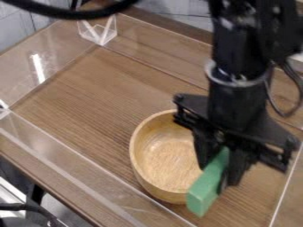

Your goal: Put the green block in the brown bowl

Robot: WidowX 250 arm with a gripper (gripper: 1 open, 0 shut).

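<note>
My black gripper [221, 155] fills the right half of the camera view, low over the brown bowl [144, 158], and is shut on the green block [206, 188]. The block hangs tilted below the fingers, its lower end overlapping the front right of the bowl's rim in the picture. Whether it touches the rim, I cannot tell. The arm covers the bowl's right side; the left part of its inside shows empty.
Far back on the left stands a clear plastic container [98, 32]. The wooden table [89, 106] is bare left of the bowl. Dark cables [35, 213] lie beyond the table's front left edge.
</note>
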